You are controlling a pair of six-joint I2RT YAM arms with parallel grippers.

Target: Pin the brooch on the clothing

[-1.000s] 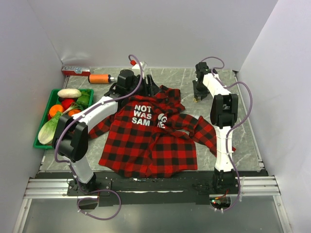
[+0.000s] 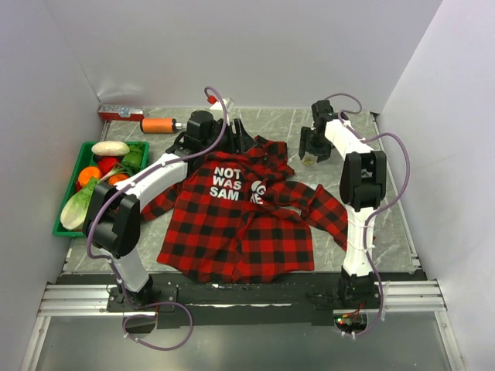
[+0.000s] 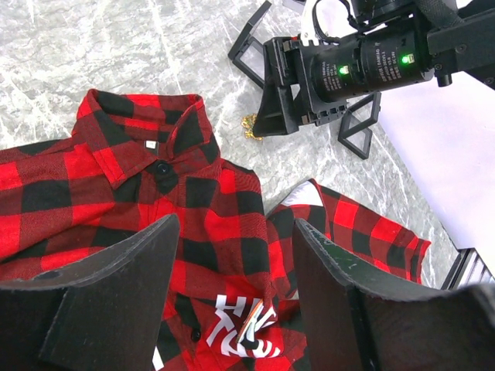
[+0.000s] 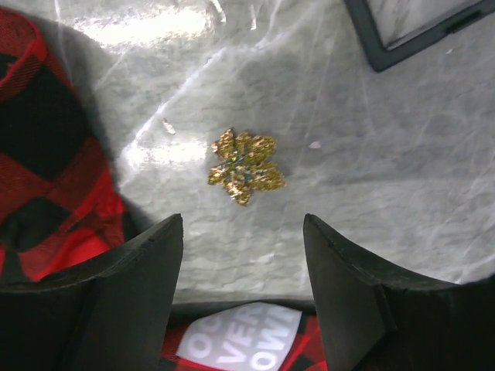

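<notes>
A gold leaf-shaped brooch [image 4: 246, 166] lies on the grey marbled tabletop, to the right of the shirt collar. Above it is my right gripper, open, the brooch just beyond its fingertips and nothing held. The red and black checked shirt [image 2: 205, 239] is spread across the table, its collar [image 3: 112, 143] facing the far side. Over the shirt near the collar hangs my left gripper, its fingers apart with only shirt seen below the gap. From above, the brooch shows as a small gold spot [image 2: 309, 160] beneath the right gripper.
A green basket [image 2: 58, 226] of vegetables stands at the left. Behind it are a red box [image 2: 121, 113] and an orange cylinder [image 2: 158, 125]. One shirt sleeve [image 2: 329, 212] reaches under the right arm. Bare tabletop surrounds the brooch.
The right arm has shifted slightly right, and its gripper's fingers look wider apart than a second ago. The brooch appears a little displaced. My left arm and the shirt look unchanged.
</notes>
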